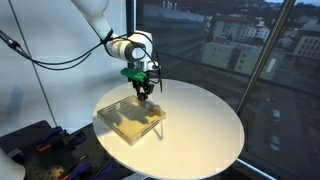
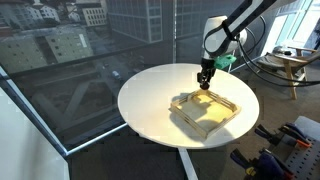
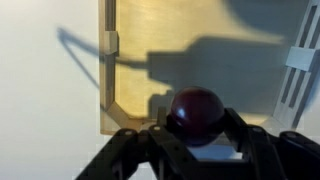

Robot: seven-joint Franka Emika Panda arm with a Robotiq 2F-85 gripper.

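A round, dark maroon object (image 3: 197,113) is held between the dark fingers of my gripper in the wrist view. Below it lies a shallow wooden tray (image 3: 150,62), which looks empty, with the shadow of the arm on its floor. In exterior view 1 my gripper (image 1: 143,95) hangs above the far side of the tray (image 1: 126,118). Seen from exterior view 2, the gripper (image 2: 204,86) is over the tray's back edge, with the tray (image 2: 210,112) on the white table. The held object is only a dark spot in both exterior views.
The round white table (image 1: 200,125) is bare apart from the tray, with wide free room to the right in exterior view 1. A dark chair or stand (image 1: 55,150) is beside the table at the left. Large windows stand behind.
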